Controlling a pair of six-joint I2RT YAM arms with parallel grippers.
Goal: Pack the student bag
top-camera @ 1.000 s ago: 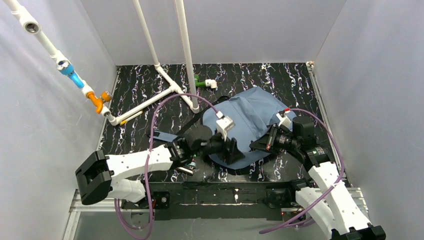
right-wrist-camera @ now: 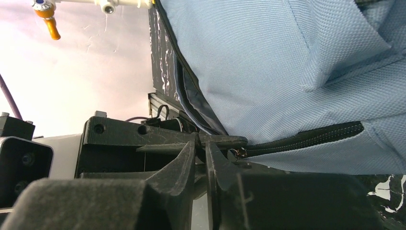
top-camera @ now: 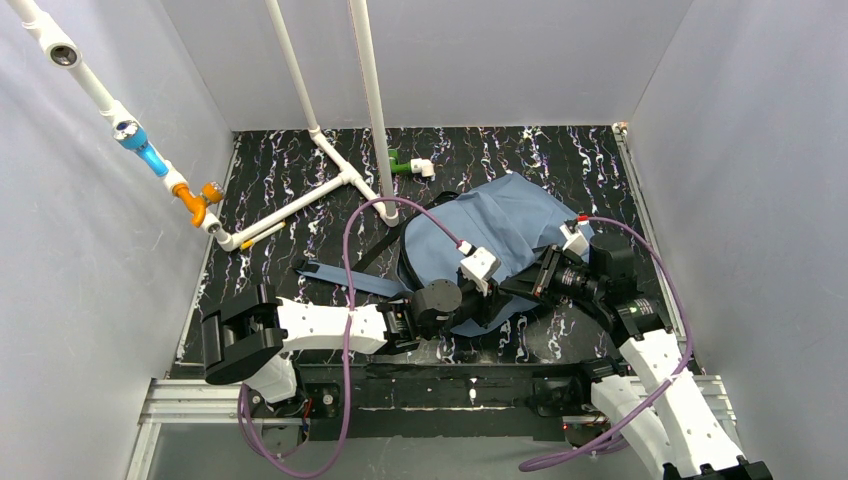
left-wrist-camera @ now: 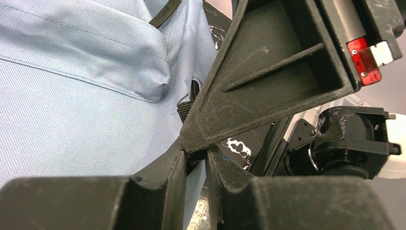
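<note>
A light-blue bag (top-camera: pixel 484 217) lies flat on the dark marbled table, partly covered by both arms. In the right wrist view its black zipper (right-wrist-camera: pixel 311 139) runs along the near edge, with a small metal pull (right-wrist-camera: pixel 238 153) at the fingertips. My left gripper and my right gripper meet at this edge, tips close together or touching. Only a narrow gap shows between each pair of fingers. Whether either one pinches the pull or the fabric is hidden where the tips overlap.
White pipes (top-camera: pixel 285 212) with a green fitting (top-camera: pixel 400 165) stand at the back left, a yellow pencil-like stick (top-camera: pixel 262 236) beside them. The bag's blue strap (top-camera: pixel 350 279) stretches left. Bare table lies at the back right.
My left arm has swung right along the bag's near edge until its gripper meets the right one. My left arm now covers small items seen about a second ago near the front. The right arm has barely moved.
</note>
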